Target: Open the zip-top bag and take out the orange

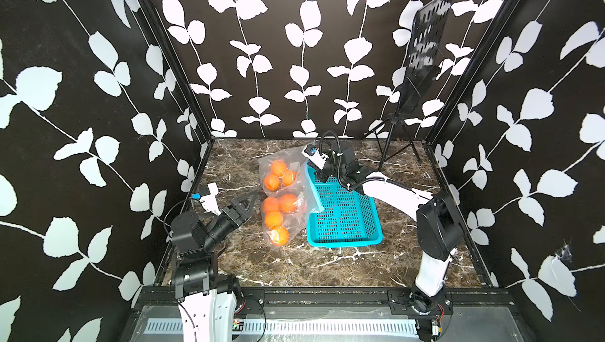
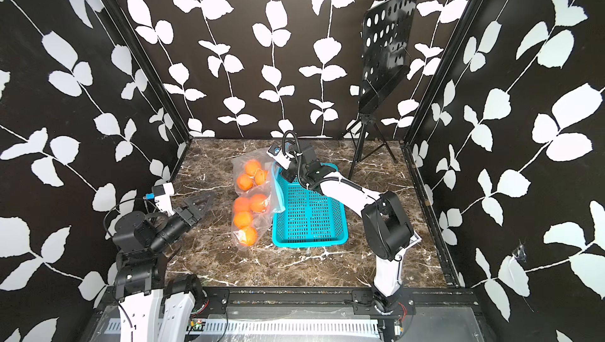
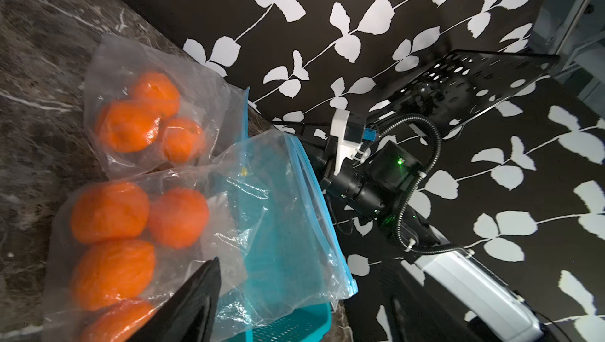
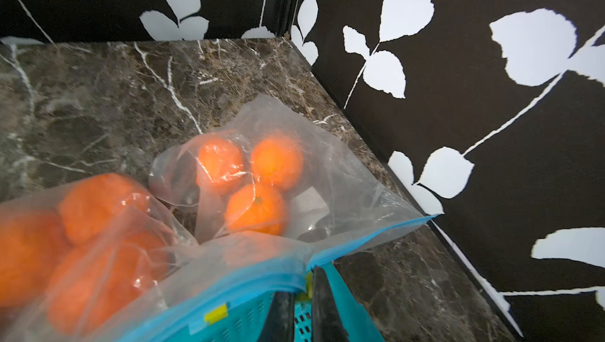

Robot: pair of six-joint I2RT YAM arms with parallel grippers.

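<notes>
Two clear bags with blue zip tops hold oranges: the rear bag with three, the front bag with several, its top lying over the basket's left rim. My left gripper is open, left of the front bag, with nothing between its fingers. My right gripper is shut at the blue zip strip near a yellow slider, over the basket's back; whether anything thin is between its fingertips is hard to tell.
The teal basket stands right of the bags, with no oranges in it. A black perforated panel on a tripod stands at the back right. The table's front middle is clear.
</notes>
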